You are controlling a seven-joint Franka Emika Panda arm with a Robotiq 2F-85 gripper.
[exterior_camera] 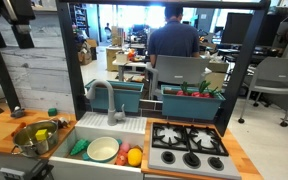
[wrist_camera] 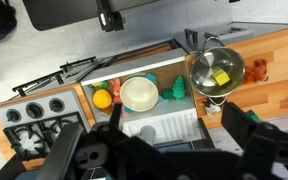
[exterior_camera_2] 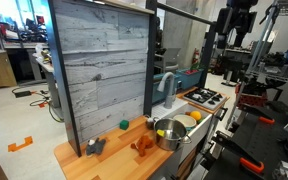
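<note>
A steel pot (wrist_camera: pixel 218 72) with a yellow block (wrist_camera: pixel 221 76) inside stands on the wooden counter, left of the sink in exterior view 1. In the sink (exterior_camera: pixel 76 135) lie a cream bowl (exterior_camera: pixel 103 149), a green item (wrist_camera: pixel 174 89), an orange round item (wrist_camera: pixel 102 98) and red and yellow items beside it. My gripper is high over the counter, its dark fingers (wrist_camera: pixel 117 112) spread wide at the bottom of the wrist view. Nothing shows between them. Exterior view 2 has the gripper (exterior_camera_2: pixel 231 40) at upper right, well above the pot.
A grey faucet (exterior_camera: pixel 109 100) rises behind the sink. The black-grated stove (exterior_camera: pixel 189 148) occupies the other side. A dark post (exterior_camera: pixel 68 60) and a white plank wall (exterior_camera_2: pixel 106 75) border the counter. Small orange-brown items (exterior_camera_2: pixel 142 145) lie near the pot.
</note>
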